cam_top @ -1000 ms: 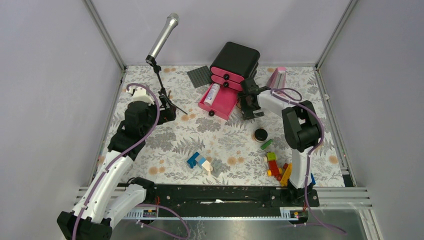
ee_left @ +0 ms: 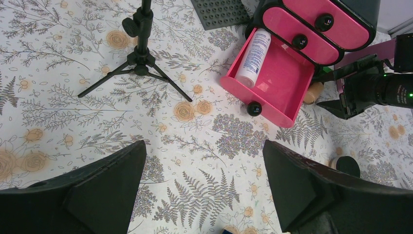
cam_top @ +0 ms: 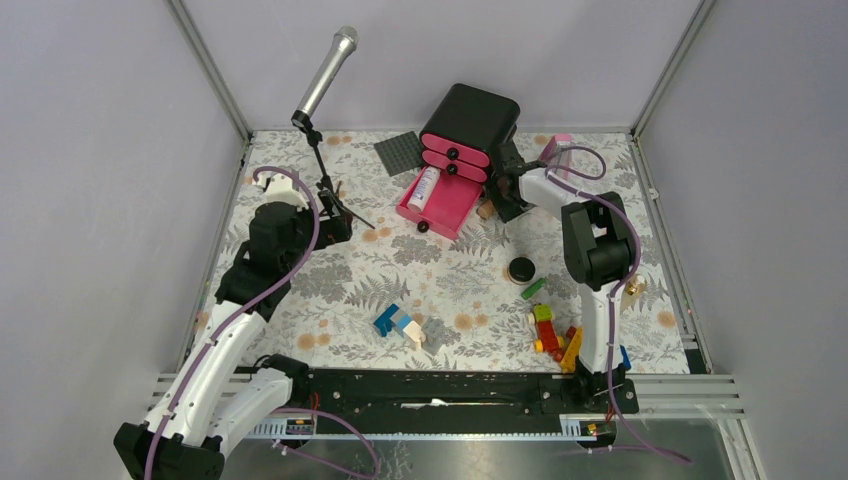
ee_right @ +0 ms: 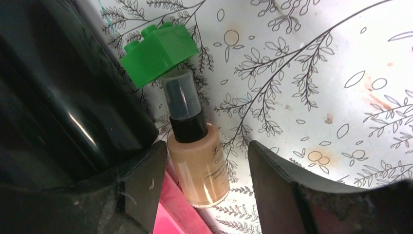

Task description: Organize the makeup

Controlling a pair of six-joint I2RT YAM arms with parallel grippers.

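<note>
A tan bottle (ee_right: 199,170) with a black collar and clear cap lies beside the open drawer's wall in the right wrist view. My right gripper is open around it, with a gap on the right-finger side. In the top view the bottle's end (cam_top: 486,210) peeks out beside that gripper. The pink drawer (cam_top: 464,203) of the black organizer (cam_top: 474,113) is pulled out and holds a white spray can (cam_top: 424,189). A black-lidded jar (cam_top: 521,269) stands on the table. My left gripper is open and empty over the table.
A green brick (ee_right: 159,53) touches or nearly touches the bottle's cap. A microphone stand (cam_top: 328,180) is at the left, and a grey baseplate (cam_top: 400,153) lies left of the organizer. Toy bricks (cam_top: 545,335) lie near the front; the middle table holds the jar and a green brick.
The right gripper has shifted slightly right and opened wider, uncovering the tan bottle's end in the top view. The left arm has stayed still.
</note>
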